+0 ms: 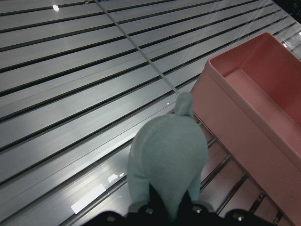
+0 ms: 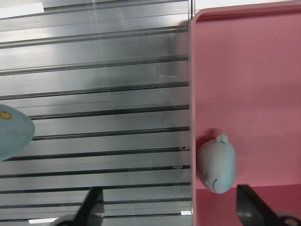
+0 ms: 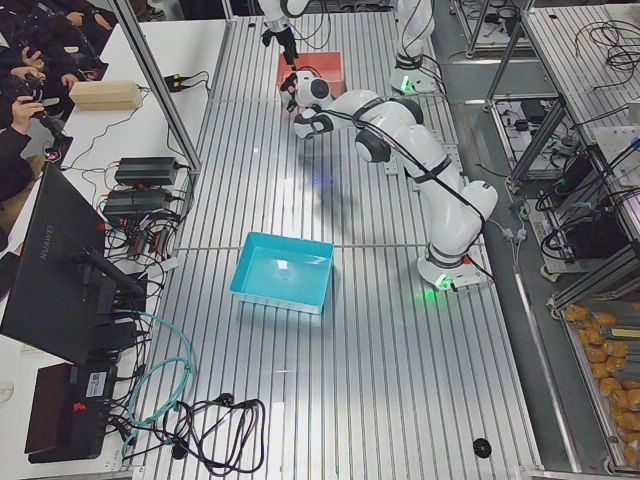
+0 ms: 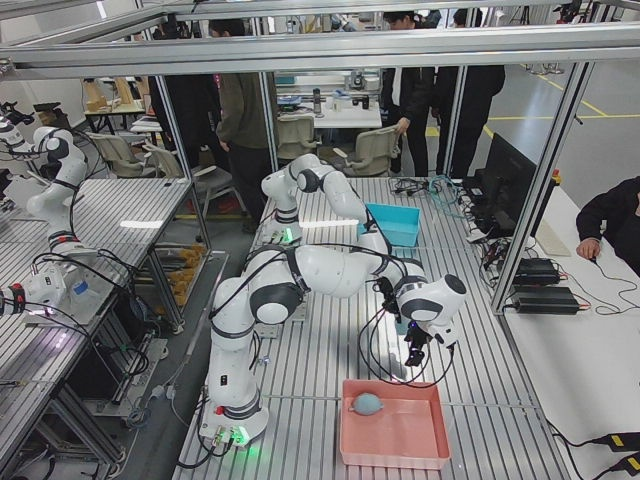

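A light teal plush toy with a small tail is held in my left gripper, its fingers shut on it, above the slatted table beside the pink bin. My right gripper is open above that bin's edge with nothing between its fingers. A second plush, grey-blue with a stitched mouth, lies inside the pink bin against its side wall. Part of the teal plush also shows at the left edge of the right wrist view.
An empty blue bin stands on the middle of the table. Cables lie at the near left, and a monitor and electronics line that side. The slatted surface around the bins is mostly clear.
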